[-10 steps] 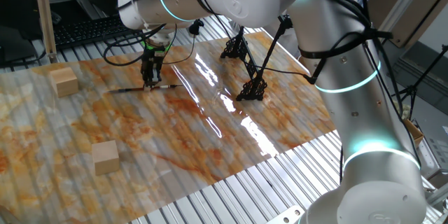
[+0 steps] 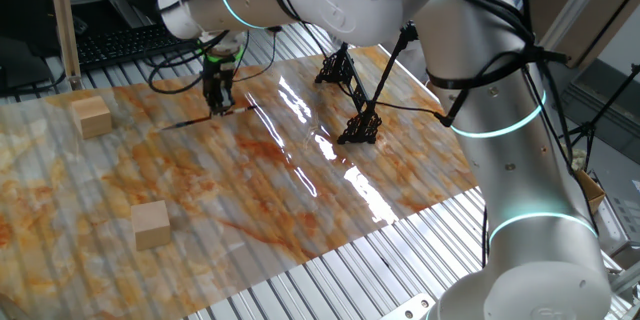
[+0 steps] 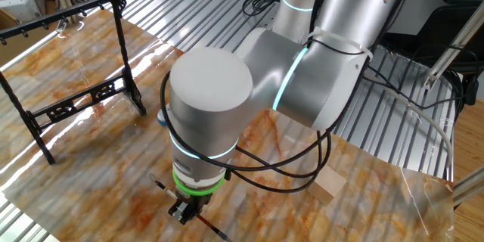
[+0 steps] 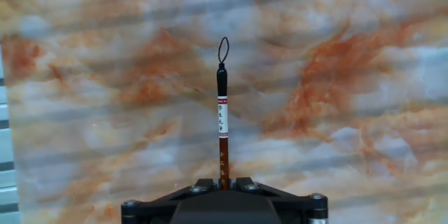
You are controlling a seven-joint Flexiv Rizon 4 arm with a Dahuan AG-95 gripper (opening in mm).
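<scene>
A calligraphy brush [image 4: 222, 115] with a dark loop, a white label and a reddish-brown handle points straight away from my gripper in the wrist view. The fingers meet on its handle, and the gripper body hides the rest of it. Seen from exterior view 1, my gripper [image 2: 220, 112] holds the brush [image 2: 187, 123] roughly level, crosswise and a little above the marbled sheet. Exterior view 2 shows the brush [image 3: 214, 229] sticking out on both sides of the gripper [image 3: 184, 213].
A black rack [image 2: 358, 100] stands right of the gripper. Two wooden blocks lie on the marbled sheet: one at the far left [image 2: 92, 117], one nearer the front [image 2: 151, 225]. A keyboard [image 2: 125, 46] is behind. The sheet's front middle is clear.
Since about a second ago, the gripper has risen slightly with the brush. The rack and the blocks stay in place.
</scene>
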